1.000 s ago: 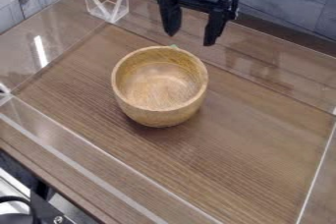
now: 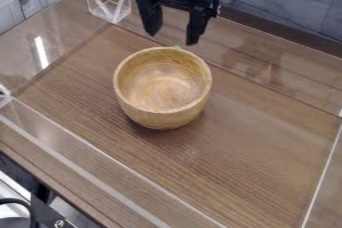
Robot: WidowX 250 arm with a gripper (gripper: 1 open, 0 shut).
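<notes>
My gripper [image 2: 175, 24] is at the top centre, just behind a wooden bowl [image 2: 162, 88], with its two dark fingers spread apart in open position. I see nothing held between them. A small pale object [image 2: 174, 48] sits near the bowl's back rim; it is too small to identify.
The wooden table [image 2: 254, 142] is clear to the right, in front and at the left of the bowl. A clear plastic object [image 2: 107, 6] stands at the back left. A black cable [image 2: 19, 212] is at the bottom left corner.
My gripper has moved left, toward the back left of the table, over the last second. The bowl has not moved.
</notes>
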